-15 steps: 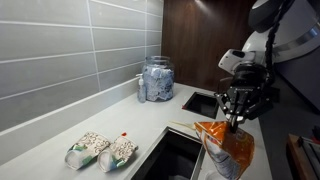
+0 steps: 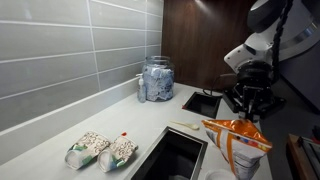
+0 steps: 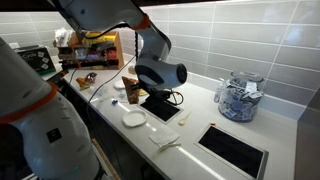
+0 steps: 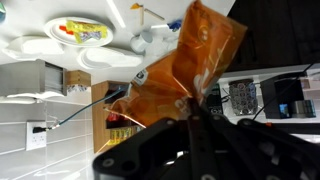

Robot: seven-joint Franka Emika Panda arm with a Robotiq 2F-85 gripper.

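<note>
An orange-and-white packet [image 2: 237, 146] hangs tilted from my gripper [image 2: 246, 117], which is shut on its thin top edge. In the wrist view the orange packet [image 4: 165, 98] stretches across the middle, and part of it covers the fingertips. From the other side, the packet [image 3: 132, 92] appears small and brownish beneath the arm, above the counter near the far sink, by the white plates.
Two sinks [image 3: 229, 151] are set into the white counter [image 2: 140, 118]. A patterned glass jar [image 2: 158, 79] and a clear bottle [image 2: 141, 90] stand at the back. Two crumpled packages [image 2: 118, 152] lie near the wall. White plates [image 3: 134, 118] rest near the arm.
My gripper and the packet have moved to the right in exterior view 1. The packet has swung to a different tilt; the counter items are unchanged.
</note>
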